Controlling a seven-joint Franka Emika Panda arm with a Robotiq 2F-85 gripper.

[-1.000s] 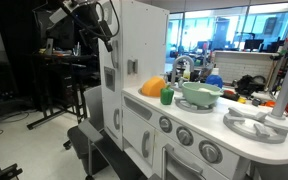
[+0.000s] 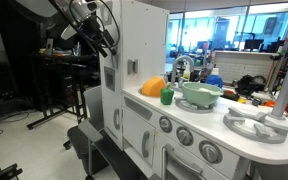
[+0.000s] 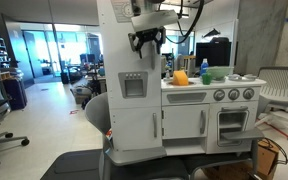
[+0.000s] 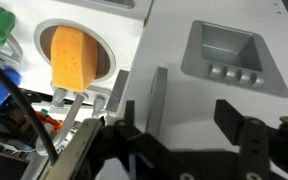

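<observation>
My gripper is partly open at the front of the white toy fridge [image 3: 116,55]. In the wrist view its dark fingers [image 4: 242,132] stand to either side of a long grey door handle [image 4: 157,100]. The handle lies closer to the left finger, and neither finger is clearly closed on it. In exterior view 2 the gripper is by the upper door, above the grey dispenser recess [image 3: 133,86], and it hides part of the door. From exterior view 1 it appears dark and small beside the fridge.
Beside the fridge runs a white counter [image 2: 194,118] bearing an orange object [image 2: 152,86], a green bell pepper [image 2: 167,97] and a pale green bowl [image 2: 201,94]. A faucet [image 2: 183,66] rises behind them. A grey chair with a dark seat stands on the floor in front.
Over the last second the arm has changed its pose in exterior view 1, with the wrist and gripper coming lower beside the fridge. The counter objects have stayed put.
</observation>
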